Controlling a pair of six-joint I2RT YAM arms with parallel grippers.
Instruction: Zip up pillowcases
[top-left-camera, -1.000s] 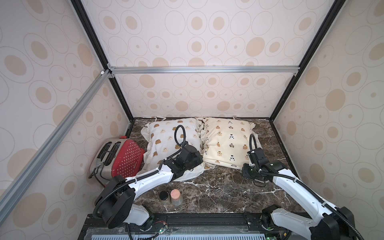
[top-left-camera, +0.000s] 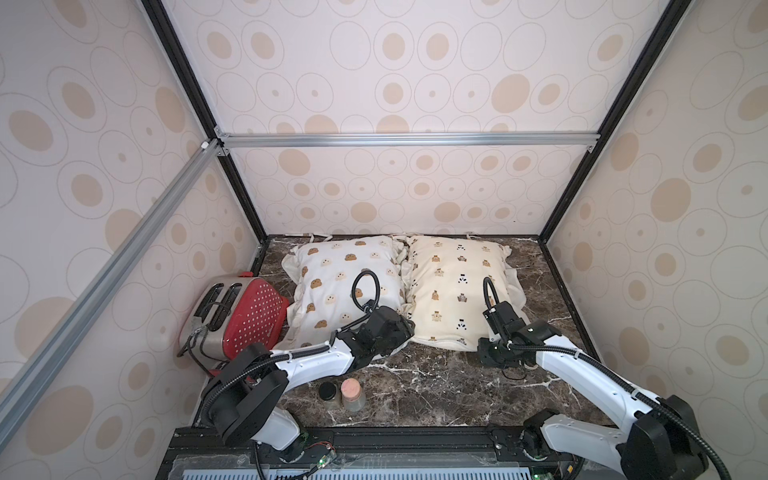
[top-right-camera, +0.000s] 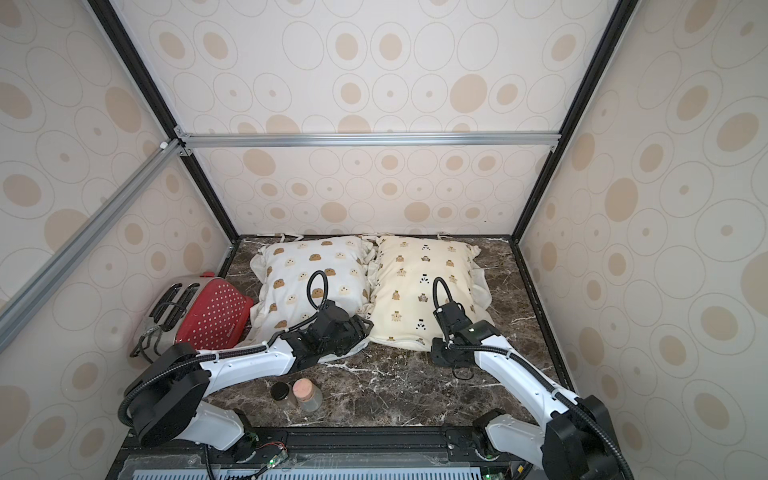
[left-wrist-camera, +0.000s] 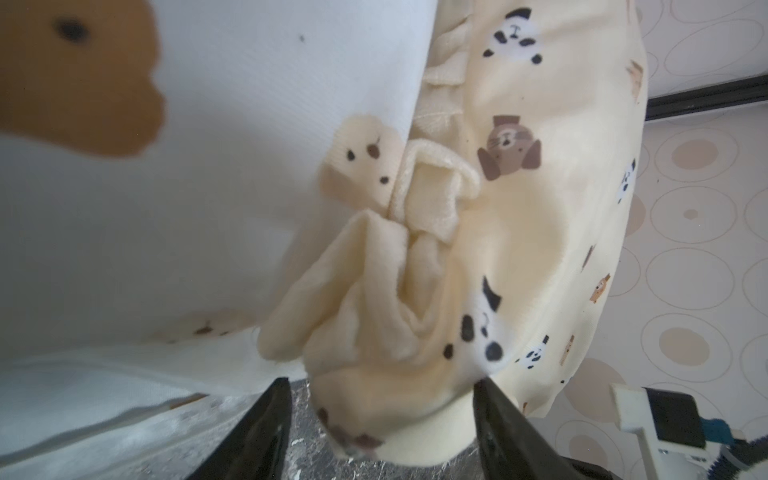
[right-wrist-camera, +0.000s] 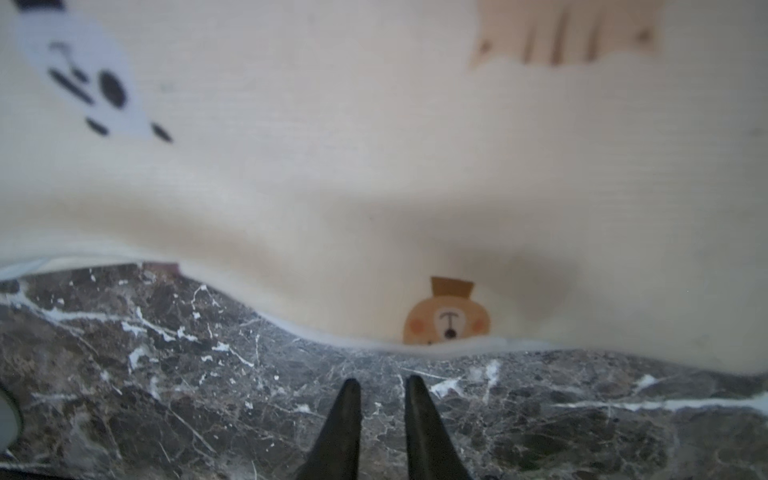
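Two pillows in printed cases lie side by side: a white one (top-left-camera: 336, 264) on the left and a cream one (top-left-camera: 452, 288) on the right. My left gripper is open, its fingers either side of a bunched cream corner with a ruffle (left-wrist-camera: 424, 192) at the lower end of the seam between the pillows. My right gripper is part open just in front of the cream pillow's near edge (right-wrist-camera: 448, 344), over bare marble, with nothing seen between its fingers. No zipper can be made out.
A red toaster (top-left-camera: 256, 316) stands at the left wall. Two small jars (top-left-camera: 352, 393) sit at the front left. The marble top (top-left-camera: 432, 392) is clear at the front middle and right. Walls enclose the back and sides.
My left gripper has moved right and slightly toward the front; my right gripper has shifted left. The cream pillow's near edge sits farther forward.
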